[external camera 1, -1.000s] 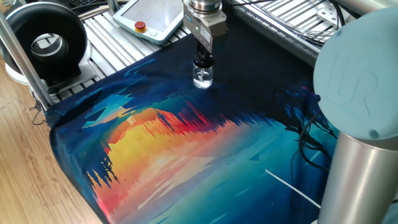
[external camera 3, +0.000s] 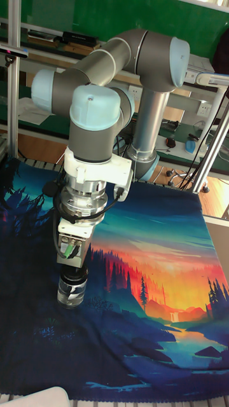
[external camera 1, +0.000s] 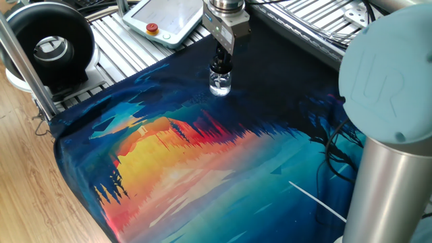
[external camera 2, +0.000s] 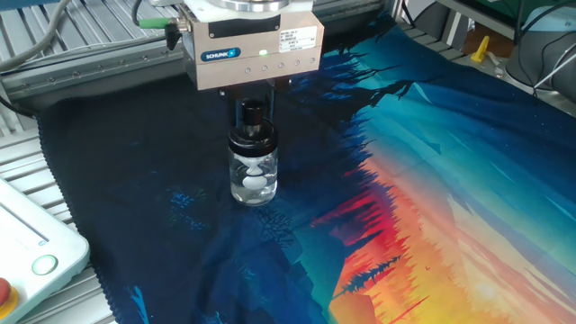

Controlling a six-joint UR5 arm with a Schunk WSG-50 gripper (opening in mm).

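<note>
A clear glass jar with a black lid stands upright on the dark part of the printed cloth. Some clear liquid and a whitish shape show through its glass. Directly over it is my gripper, pointing down, its dark fingers on either side of the lid's narrow black top. Black on black, I cannot tell whether the fingers touch that top or stand clear of it. The exterior view 3 shows the jar under the gripper too, with the fingers largely hidden.
A printed cloth covers most of the table, bare around the jar. The teach pendant with its red button lies at the table's edge. A black ring-shaped object stands on the left. Cables run along the metal rail behind.
The gripper body and wrist have shifted very slightly to the right in the exterior view 1, and the arm's blue cap has moved a little. The jar stays in the same spot.
</note>
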